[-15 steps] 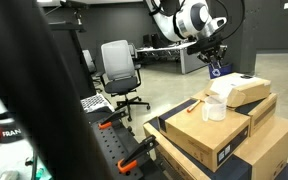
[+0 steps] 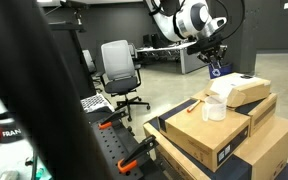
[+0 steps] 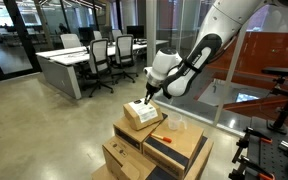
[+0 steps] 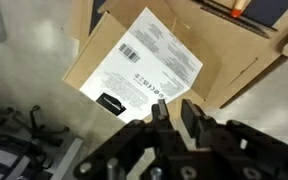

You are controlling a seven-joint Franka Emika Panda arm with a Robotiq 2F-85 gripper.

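In exterior view 1 my gripper (image 2: 211,52) hangs in the air at the end of the white arm, above and behind the cardboard boxes. The wrist view shows its two dark fingertips apart, so the gripper is open, with nothing visible between them. Beneath them appears cardboard with a white printed label (image 4: 144,62). On the large box (image 2: 206,128) lies an orange stick-like item (image 2: 193,105). Beside it stands a whitish translucent container (image 2: 215,107). A smaller cardboard box (image 3: 141,113) sits behind these items.
Several large cardboard boxes form the raised work surface, with floor dropping away around them. An office chair (image 2: 120,74) stands in the background. Desks (image 3: 76,62) and more chairs are farther off. Open air surrounds the gripper.
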